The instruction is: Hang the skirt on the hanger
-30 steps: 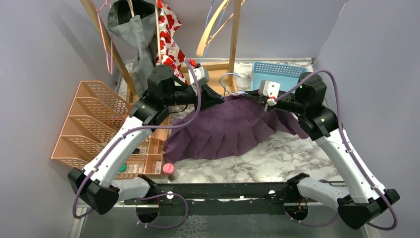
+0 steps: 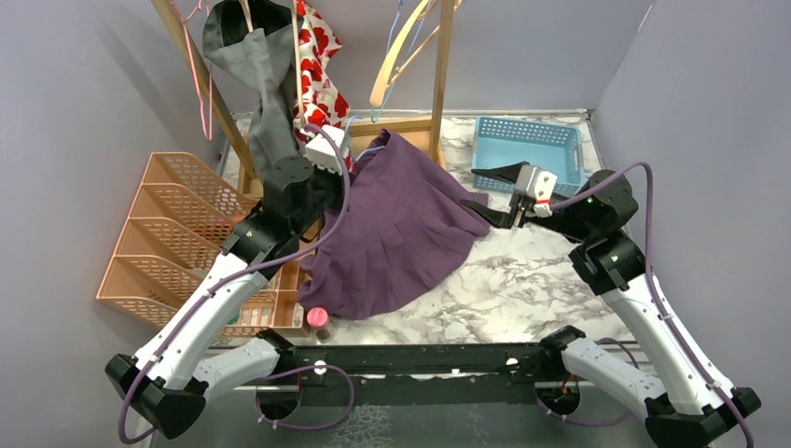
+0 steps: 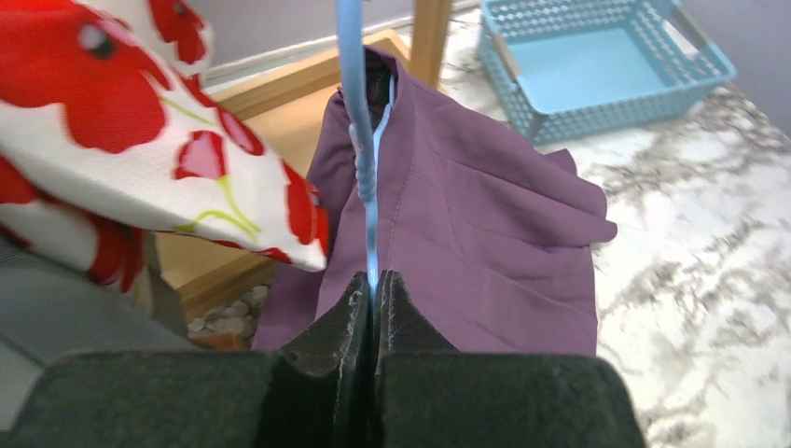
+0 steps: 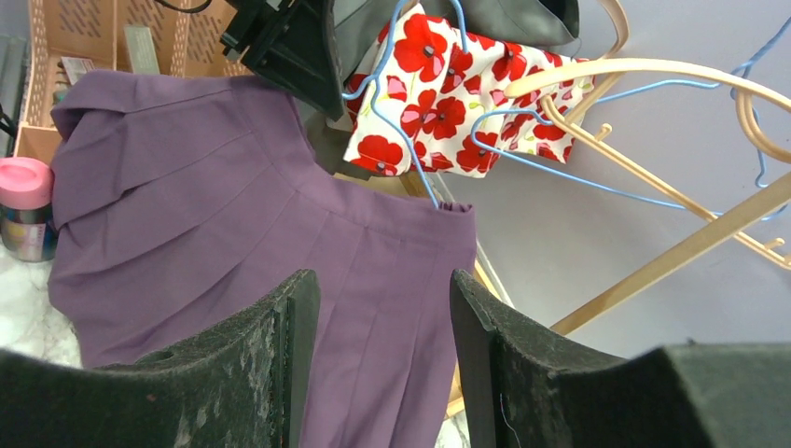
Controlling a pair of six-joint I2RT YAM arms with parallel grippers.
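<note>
The purple skirt (image 2: 401, 233) hangs from the blue hanger (image 3: 366, 159), its lower part spread over the marble surface. At its far end in the right wrist view, the waistband meets the hanger's arm (image 4: 407, 140). My left gripper is shut on the thin blue hanger, which runs up from between its fingertips. From above, that gripper's tips are hidden behind the arm. To the skirt's right, my right gripper (image 2: 470, 188) stands open and empty; in its own view the skirt lies beyond the gap between the fingers.
A wooden rack holds a grey garment (image 2: 266, 84), a red-flowered cloth (image 2: 319, 65) and wooden hangers (image 2: 401, 61). An orange organizer (image 2: 173, 252) stands left, a pink-lidded jar (image 2: 318, 319) in front, a blue basket (image 2: 480, 154) at back right. Marble at front right is clear.
My left gripper has drawn the hanger and skirt left and towards the rack. The right gripper, earlier at the hanger's right arm, has come away from it and stands apart, open.
</note>
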